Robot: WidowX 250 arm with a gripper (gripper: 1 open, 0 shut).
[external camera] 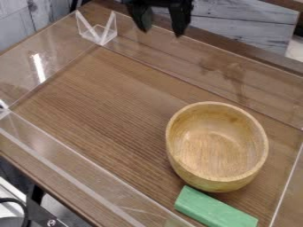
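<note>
My gripper [160, 22] is at the top centre of the camera view, dark and partly cut off by the top edge, open above the back of the wooden table. A round wooden bowl [217, 146] sits empty at the right. A green block [215, 208] lies in front of it, near the bottom edge.
A small clear plastic object [97, 28] stands at the back left. The middle and left of the table [95, 115] are otherwise clear, with clear edging along the sides. Grey planks show beyond the back edge.
</note>
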